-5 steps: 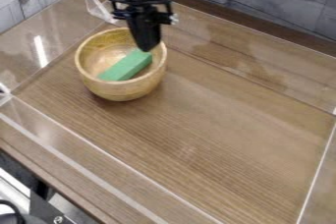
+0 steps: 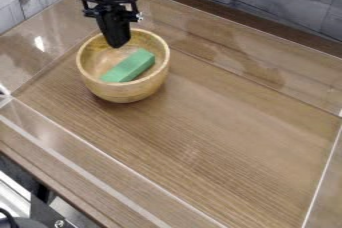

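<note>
A round pale wooden bowl (image 2: 123, 88) stands on the left part of the wooden table, holding a green oblong block (image 2: 128, 66) that lies slanted inside it. The black gripper (image 2: 114, 36) hangs over the bowl's back rim, pointing down, apart from the green block. It looks shut, with nothing visible between its fingers, though its tips are small and dark in this view.
The wooden tabletop (image 2: 234, 132) is bare to the right of and in front of the bowl. Its raised edges run along the back and the far left, and a white wall stands at the upper left.
The gripper has moved leftward from above the bowl's right side to over its back rim. The bowl and green block look about the same.
</note>
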